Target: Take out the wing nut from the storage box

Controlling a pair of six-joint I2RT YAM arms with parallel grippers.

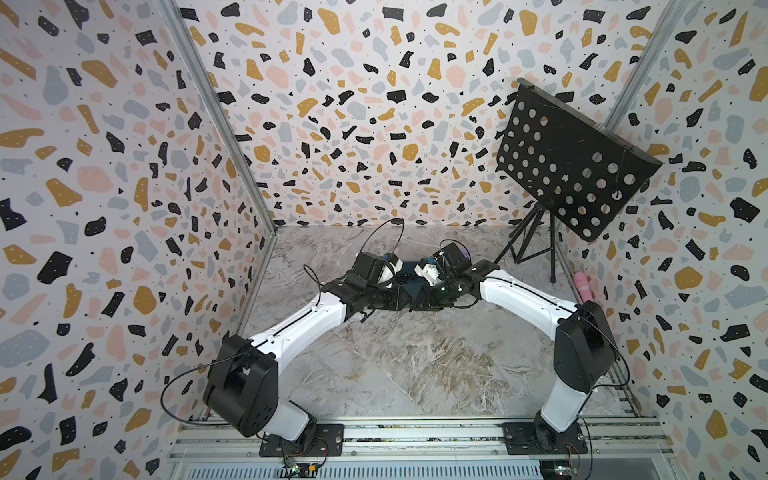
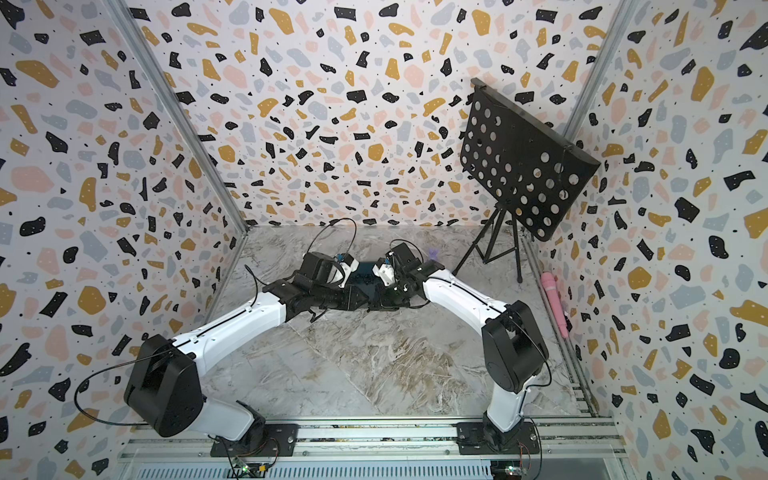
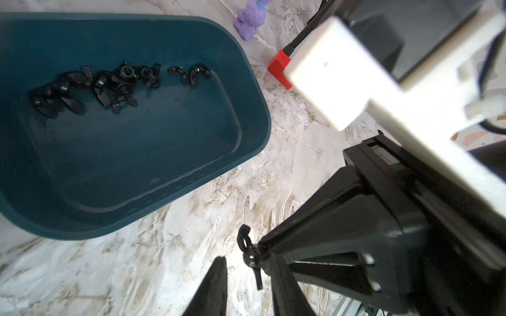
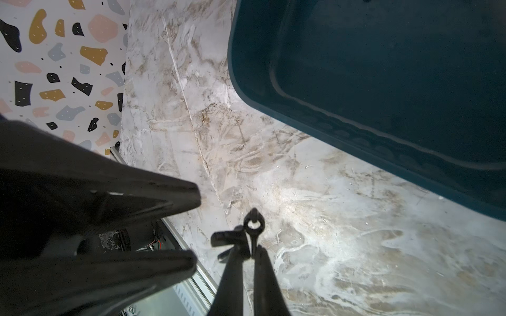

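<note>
A small black wing nut [image 3: 252, 256] is held above the table in front of the storage box, with my right gripper shut on it. My left gripper is part open, its blurred fingertips just short of the nut's lower wing. Seen from the right wrist, the left fingers [image 4: 174, 196] stand parted just left of the held wing nut [image 4: 254, 225], with a visible gap before it. Several more wing nuts [image 3: 123, 81] lie along the far side inside the dark teal storage box [image 3: 158, 131]. Both overhead views show the grippers close together, fingers too small to read.
A purple figurine [image 3: 252, 18] and a red block-like end on a black cable [image 3: 280, 68] are beyond the box. A black perforated panel [image 1: 576, 160] on a tripod stands back right, near a pink cylinder [image 1: 583, 286]. The front tabletop [image 1: 416, 368] is clear.
</note>
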